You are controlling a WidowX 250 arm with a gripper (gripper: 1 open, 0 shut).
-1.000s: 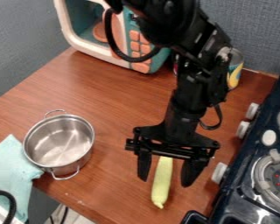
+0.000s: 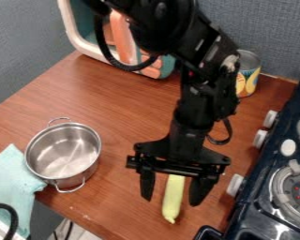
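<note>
The black robot arm reaches down from the top centre, its gripper [image 2: 172, 187] held open over a pale yellow, elongated object [image 2: 172, 204] lying lengthwise on the wooden table [image 2: 115, 108]. The two fingers stand apart on either side of that object's upper part, which is partly hidden under the gripper body. Whether either finger touches it I cannot tell.
A steel pot [image 2: 63, 150] and light blue cloth [image 2: 15, 171] are at the left. A stove [image 2: 276, 192] lines the right edge. A can [image 2: 247, 80] and a toy microwave [image 2: 90, 28] stand at the back.
The arm and gripper have shifted very slightly over the last second, with the fingers still apart. The yellow object lies where it was.
</note>
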